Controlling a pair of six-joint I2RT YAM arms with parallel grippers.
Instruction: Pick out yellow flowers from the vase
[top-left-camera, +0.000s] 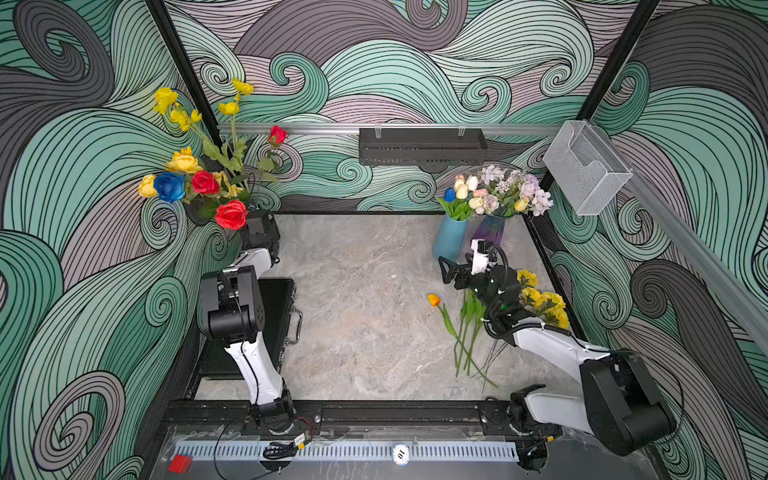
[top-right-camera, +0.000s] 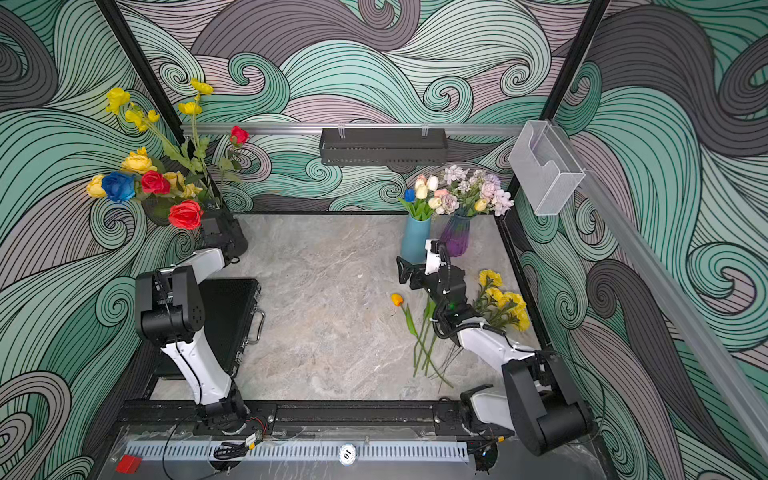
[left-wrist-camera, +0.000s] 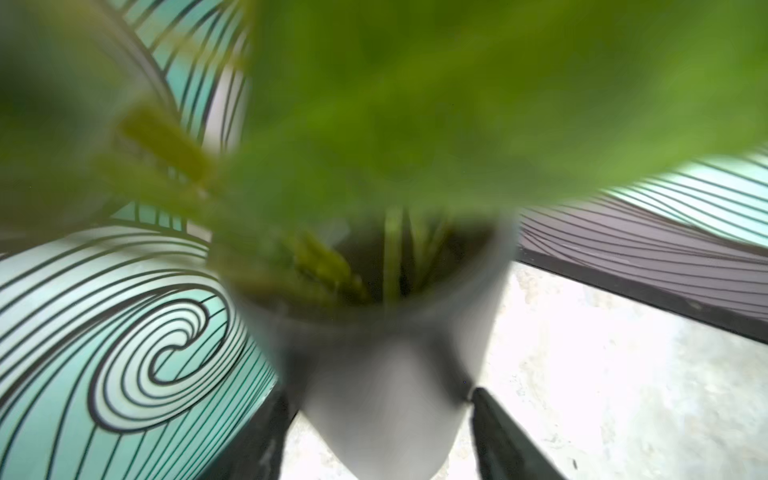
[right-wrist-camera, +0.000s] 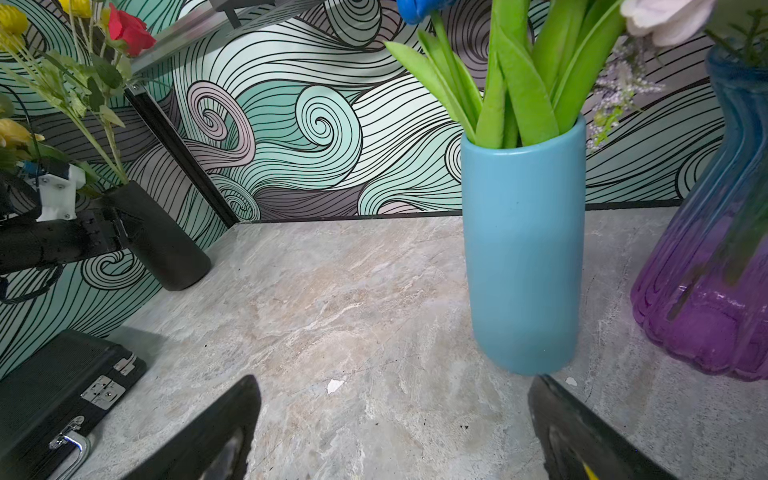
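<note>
A dark vase (right-wrist-camera: 168, 244) at the back left holds yellow (top-left-camera: 184, 161), red and blue flowers. My left gripper is right at this vase, its blurred fingertips either side of the vase's body in the left wrist view, under a large green leaf; whether it grips is unclear. My right gripper stands open over the right of the table, facing a light blue vase (right-wrist-camera: 521, 256) of tulips, nothing between its fingers. Yellow flowers (top-right-camera: 504, 300) and an orange tulip (top-left-camera: 433, 300) with long stems lie on the table below it.
A purple vase (right-wrist-camera: 696, 296) of pale blossoms stands beside the blue one. A black case (top-right-camera: 224, 328) lies on the left of the table. The middle (top-right-camera: 320, 312) is clear. A mesh holder (top-left-camera: 584, 168) hangs on the right rail.
</note>
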